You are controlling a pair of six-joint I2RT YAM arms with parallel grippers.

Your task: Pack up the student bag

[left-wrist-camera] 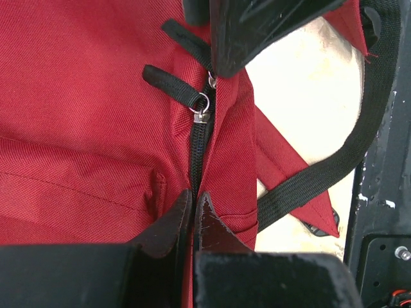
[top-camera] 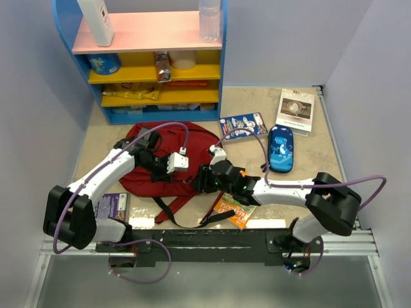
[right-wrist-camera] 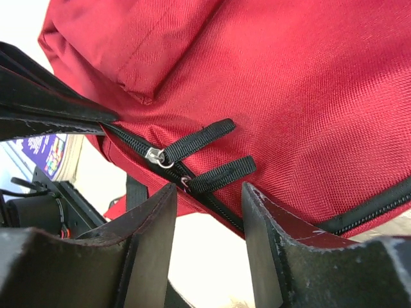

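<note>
The red bag lies on the table below the shelf, its black zipper running along the near side. In the left wrist view my left gripper is shut with its tips at the zipper seam, pinching the fabric edge there. Two zipper pulls sit side by side on the zipper, a little beyond those tips. My right gripper stands part open over the same zipper. Between its fingers in the right wrist view lies one black pull tab; the other tab is just beyond. Neither tab looks gripped.
To the right lie a blue pencil case, a blue book and a white booklet. An orange book is partly under the right arm. A purple book lies near the left arm. The shelf stands behind.
</note>
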